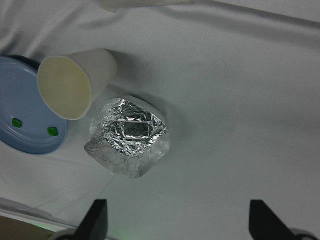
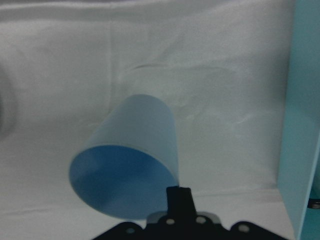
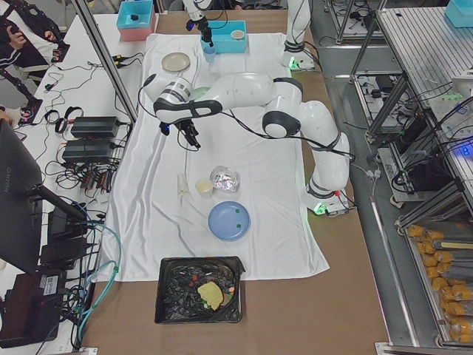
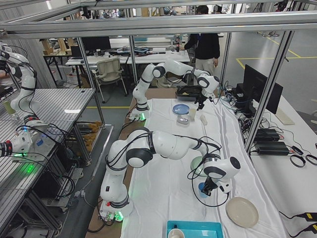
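Note:
My left gripper [image 3: 191,139] is open over the white cloth [image 3: 259,229], with nothing between its fingers. Below it the left wrist view shows a crumpled foil packet [image 1: 127,137], a pale cup [image 1: 97,72] and a blue plate [image 1: 27,125] with green pieces. My right gripper [image 4: 210,189] is by the teal bin [image 4: 194,225]; in the right wrist view its fingers meet the rim of a light-blue cup [image 2: 140,122] and look shut on it.
A beige plate [image 4: 242,212] and a partly hidden green plate [image 4: 197,166] lie on the cloth near the right arm. A black tray [image 3: 170,296] with food pieces stands beyond the cloth's end. The cloth's middle is mostly clear.

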